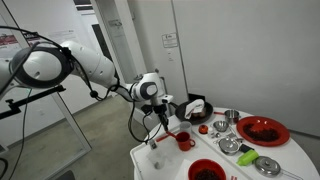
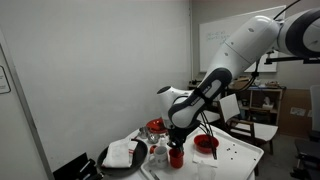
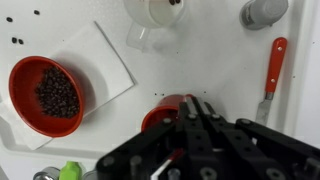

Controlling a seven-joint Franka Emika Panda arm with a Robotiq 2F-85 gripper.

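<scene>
A red mug point(image 3: 152, 118) shows partly beneath my gripper in the wrist view; the dark fingers hide its right side. The fingers are close together at the mug's edge, and the gripper appears shut on it. Whether they grip rim or handle is hard to tell. Exterior view 1 has the red mug point(image 1: 185, 142) low at the table, just right of and below the gripper point(image 1: 167, 122). From the other side, the gripper point(image 2: 181, 145) reaches down to the red mug point(image 2: 176, 158).
A red bowl of dark beans point(image 3: 58, 96) stands on a white napkin point(image 3: 112, 66). A clear glass mug point(image 3: 152, 12), a grey-capped container point(image 3: 263, 11) and a red-handled knife point(image 3: 271, 75) lie around. Pots and a red plate point(image 1: 281, 132) crowd the table's far side.
</scene>
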